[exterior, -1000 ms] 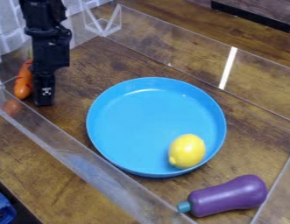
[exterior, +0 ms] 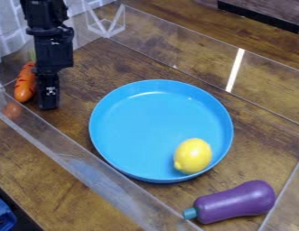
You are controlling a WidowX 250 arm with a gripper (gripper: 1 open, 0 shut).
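Observation:
My black gripper point(exterior: 47, 98) is low at the left side of the wooden table, its fingertips near the surface right beside an orange carrot point(exterior: 26, 83) that lies along the clear wall. The fingers look shut; whether anything is between them is hard to see. A blue plate point(exterior: 145, 117) sits in the middle with a yellow egg-shaped object point(exterior: 191, 155) on it. A purple eggplant point(exterior: 235, 201) lies at the lower right.
Clear walls point(exterior: 98, 167) run around the table area. Bare wood point(exterior: 127, 54) is free behind the plate and between the gripper and plate.

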